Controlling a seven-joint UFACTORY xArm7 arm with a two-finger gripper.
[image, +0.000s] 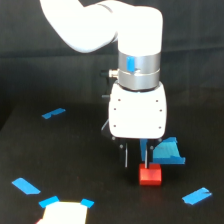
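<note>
The gripper (136, 162) hangs from the white arm, its two thin dark fingers spread with a gap between them. It stands open, and I see nothing between the fingers. Just to its right is a red block (150, 176) on the dark table. Blue shows directly above that block in the view, partly behind the right finger; whether it rests on the red block or lies behind it, I cannot tell. A blue piece (170, 153) shows farther right. Part of another red thing (158, 92) peeks out beside the pale block at the front edge, mostly hidden by it.
Blue tape strips lie on the dark table: one at the far left (53, 113), one at the near left (26, 186), one at the right (197, 196). A pale block-like thing (64, 213) sits at the front edge. The table's left middle is clear.
</note>
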